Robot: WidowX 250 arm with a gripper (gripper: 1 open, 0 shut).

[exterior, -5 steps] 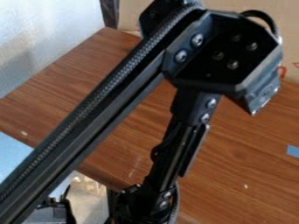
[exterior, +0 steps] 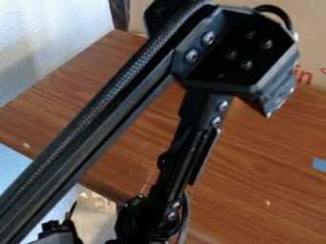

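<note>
My black arm fills much of the view, with its upper beam (exterior: 90, 133) running from lower left up to an elbow bracket (exterior: 235, 57) at top right, and a second link (exterior: 185, 162) dropping from there to the bottom centre. The gripper cannot be made out; dark parts at the bottom edge are too cut off to tell.
A wooden table (exterior: 268, 152) spreads behind the arm, mostly bare, with a small blue tape piece (exterior: 318, 165) at the right. A cardboard surface (exterior: 310, 38) stands at the back. A pale textured surface lies at the left.
Compared with a second ago, the elbow bracket and links have shifted slightly left and up. Little differs from a second ago.
</note>
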